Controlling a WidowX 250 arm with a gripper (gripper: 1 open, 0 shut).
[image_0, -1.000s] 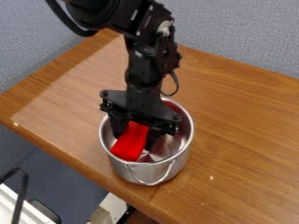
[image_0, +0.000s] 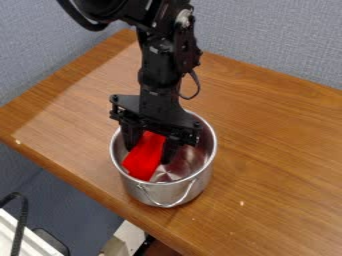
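Observation:
A silver metal bucket (image_0: 185, 186) with a wire handle stands near the front edge of the wooden table. A red object (image_0: 143, 159) lies inside it, toward the left. My black gripper (image_0: 154, 135) reaches down into the top of the bucket at the upper end of the red object. Its fingertips are mostly hidden by the object and its own body, so whether they hold it cannot be seen.
The wooden table (image_0: 267, 150) is clear to the right and behind the bucket. Its left edge drops to a dark floor with cables and a white item below. Grey walls stand behind.
My gripper has shifted slightly left and up compared with about a second ago. The red object and bucket have moved very little.

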